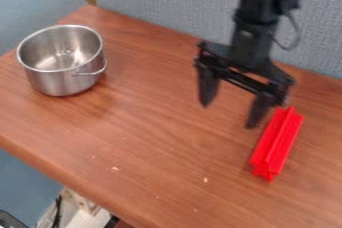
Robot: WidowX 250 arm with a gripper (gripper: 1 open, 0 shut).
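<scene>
My black gripper (230, 98) hangs open over the right half of the wooden table, blurred, its fingers spread, with nothing visible between them. It is just up and to the left of a red elongated block (275, 144), which lies lengthwise near the right side of the table. A steel pot (62, 60) with side handles stands at the left, well away from the gripper.
The middle and front of the wooden table (147, 162) are clear. Grey padded walls border the back and left. Past the table's front-left edge are a blue surface and some cables.
</scene>
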